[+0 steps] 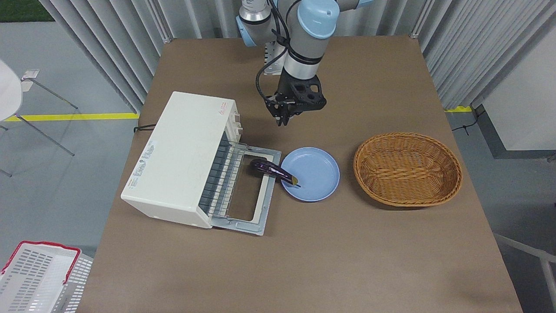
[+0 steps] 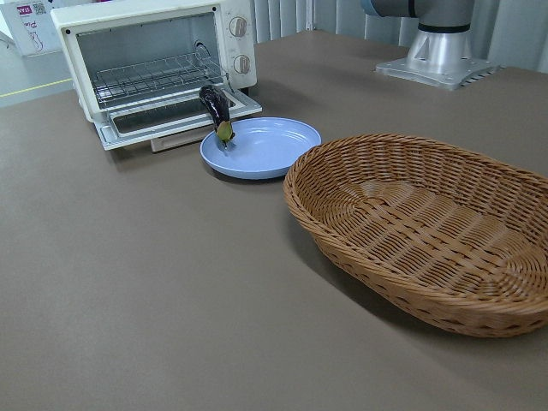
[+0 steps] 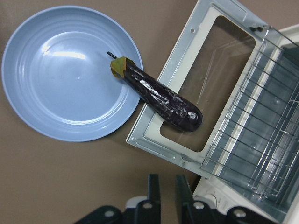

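A dark purple eggplant (image 1: pixel 268 169) lies across the lowered glass door of a white toaster oven (image 1: pixel 174 156), its green stem end over the rim of a blue plate (image 1: pixel 312 180). In the wrist view the eggplant (image 3: pixel 159 98) rests the same way. My gripper (image 1: pixel 282 117) is raised above the table, behind the plate and apart from the eggplant. Its two black fingers (image 3: pixel 153 196) show at the bottom of the wrist view with a gap between them and nothing held.
A wicker basket (image 1: pixel 406 172) sits right of the plate. The oven's wire rack (image 3: pixel 261 140) is partly pulled out above the door. The front of the table (image 1: pixel 312 261) is clear.
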